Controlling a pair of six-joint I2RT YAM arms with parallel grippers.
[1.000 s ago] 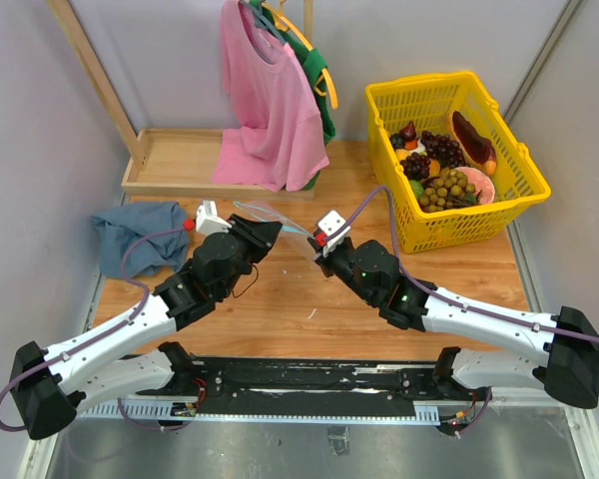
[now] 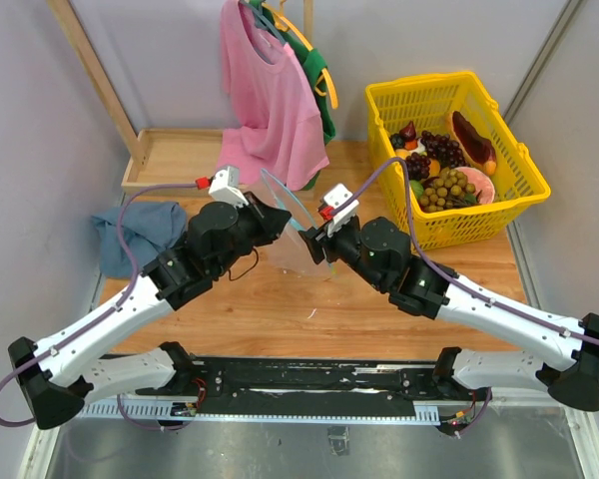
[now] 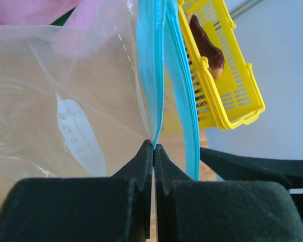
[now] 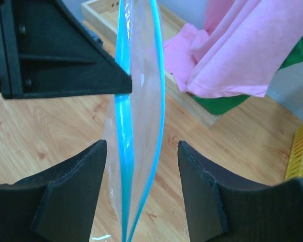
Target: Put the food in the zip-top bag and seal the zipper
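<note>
The clear zip top bag hangs upright with its blue zip strips parted. My left gripper is shut on one blue strip at the bag's mouth, the other strip passing beside its fingers. In the right wrist view, the black left gripper tip meets the near strip. My right gripper stands open around both strips, with clear gaps at each finger. From above, the two grippers are close together over the table, the right one slightly nearer the front. No food shows inside the bag.
Fruit and other food fill a yellow basket at the back right. Pink clothing hangs over a wooden tray at the back. A blue-grey cloth lies at left. The front table is clear.
My left gripper has moved right and slightly back, closer to the right one. The right gripper has shifted a little and its fingers are now apart. The bag's mouth has swung round.
</note>
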